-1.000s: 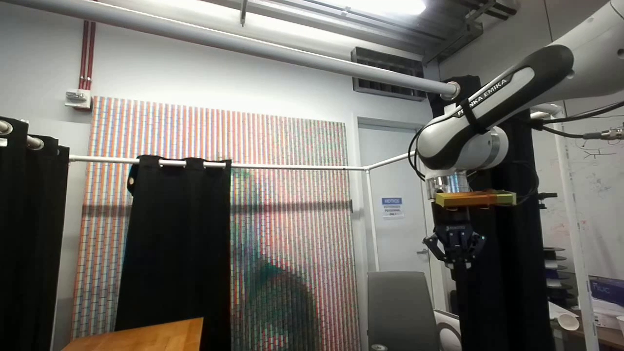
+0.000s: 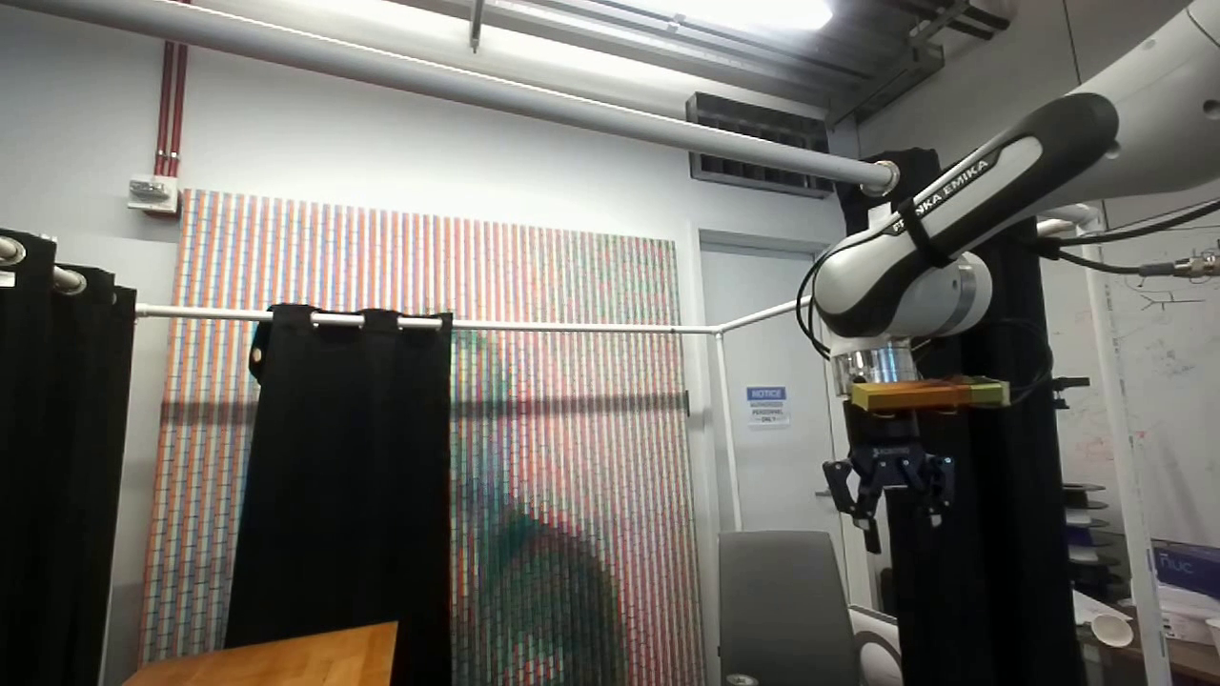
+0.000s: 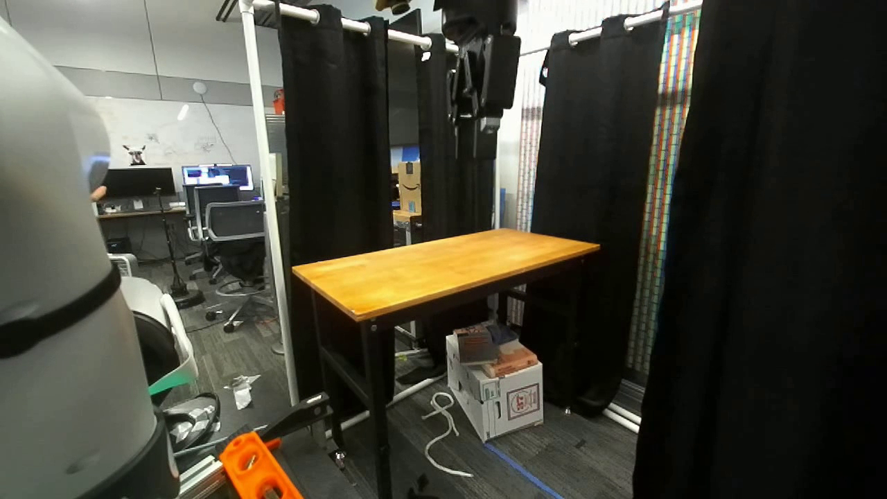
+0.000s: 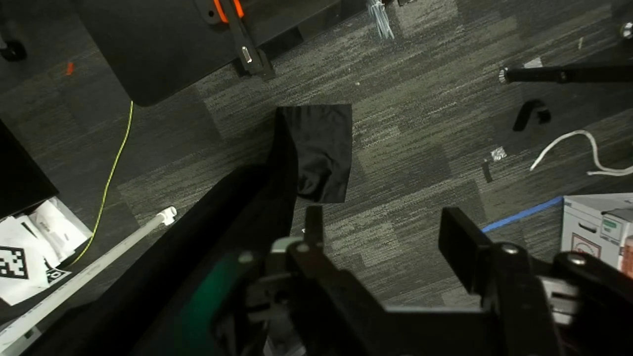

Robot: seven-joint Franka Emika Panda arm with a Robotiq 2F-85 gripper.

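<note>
My gripper stands open, its two black fingers well apart in the wrist view. Nothing lies between them but the view of grey carpet point(image 4: 391, 172) far below. Exterior view 1 has the gripper point(image 2: 904, 528) hanging downward from the white arm point(image 2: 881, 280), in front of a black curtain. From exterior view 2 the gripper point(image 3: 480, 125) appears high in the frame, overlapping the dark curtains. The wooden table point(image 3: 449, 262) is bare on top in that view. Only a corner of the tabletop point(image 2: 280, 661) shows in exterior view 1.
Black curtains point(image 3: 337, 166) hang from white poles around the area. Beneath the table a white box point(image 3: 490, 407) carries smaller boxes, with a white rope point(image 3: 441, 436) beside it. Below the arm in the wrist view lie a dark flat surface point(image 4: 148, 53) and a white pole point(image 4: 89, 282).
The gripper's fingers have spread apart; a second ago they were together. The arm has barely shifted.
</note>
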